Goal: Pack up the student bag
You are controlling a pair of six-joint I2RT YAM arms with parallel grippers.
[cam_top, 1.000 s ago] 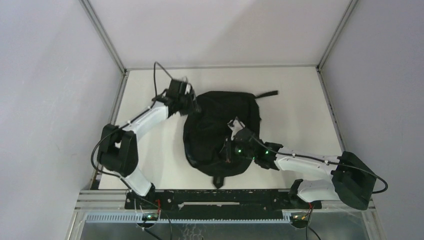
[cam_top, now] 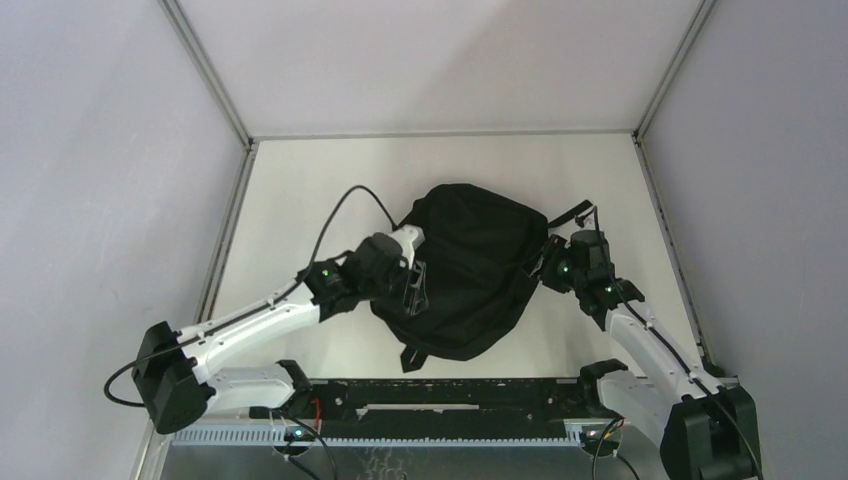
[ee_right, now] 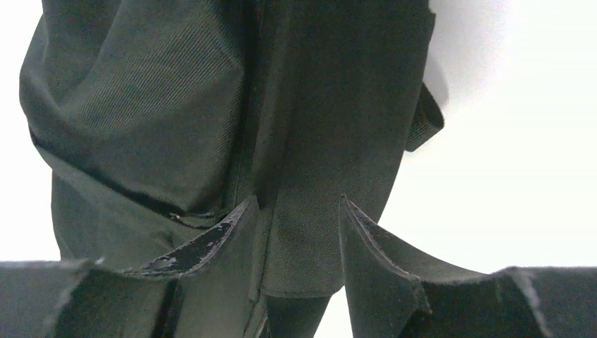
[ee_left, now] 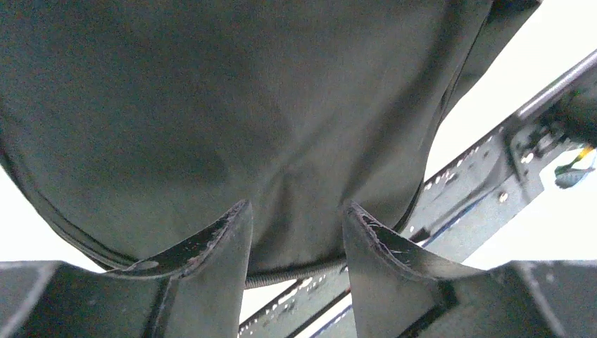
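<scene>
A black fabric bag [cam_top: 470, 270] lies on the white table, slightly turned, with one strap [cam_top: 570, 213] sticking out at its upper right and another [cam_top: 412, 360] at the lower left. Over the bag's left part hovers my left gripper [cam_top: 416, 290]; its fingers [ee_left: 211, 274] stand apart, with bag cloth [ee_left: 211, 127] seen beyond them and none clearly between. At the bag's right edge is my right gripper [cam_top: 540, 262]. Its fingers [ee_right: 218, 274] are also apart, and dark folds with a flap edge [ee_right: 303, 282] show behind the gap.
Bare white table [cam_top: 320, 180] surrounds the bag on every side. A black rail [cam_top: 450, 400] runs along the front edge below it. Grey walls close off the left, right and back. No other loose objects show.
The bag turned and shifted slightly right. My left gripper came from the upper left down over the bag. The right one moved from over the bag to its right edge.
</scene>
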